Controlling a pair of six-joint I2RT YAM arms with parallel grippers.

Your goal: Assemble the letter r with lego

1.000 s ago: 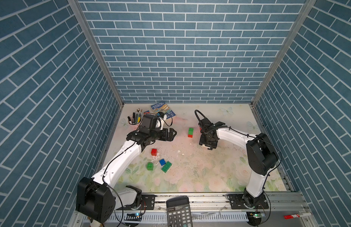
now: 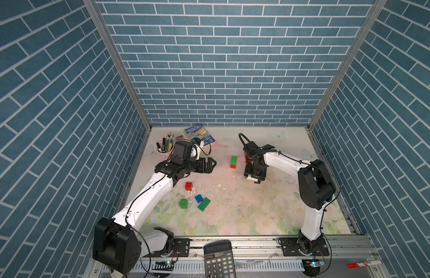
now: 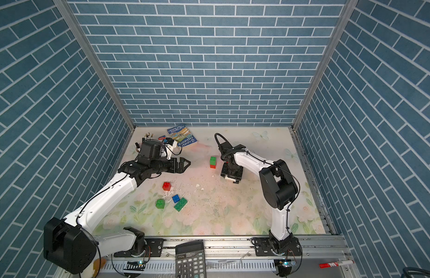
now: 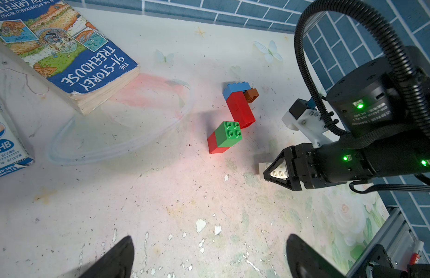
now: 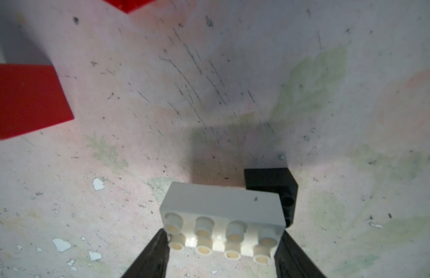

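In the right wrist view, a white brick (image 5: 219, 203) lies between the fingertips of my right gripper, one at either end; whether they press on it cannot be told. A small black brick (image 5: 270, 179) sits against its far right side. A green brick (image 4: 228, 134) joined to a red one (image 4: 214, 144) stands nearby in the left wrist view. Behind it is a group of a red brick (image 4: 240, 109), a blue one (image 4: 236, 88) and a brown one (image 4: 251, 95). My left gripper is open and empty, above the table.
Toward the front left lie loose bricks: red (image 2: 189, 186), blue (image 2: 198, 198), small green (image 2: 183, 203) and long green (image 2: 204, 204). A book (image 2: 199, 134) and a pen holder (image 2: 164, 147) stand at the back left. The front right of the table is clear.
My right arm's elbow has shifted slightly inward and back, while its gripper stays over nearly the same spot. The left arm and the loose bricks look unchanged.
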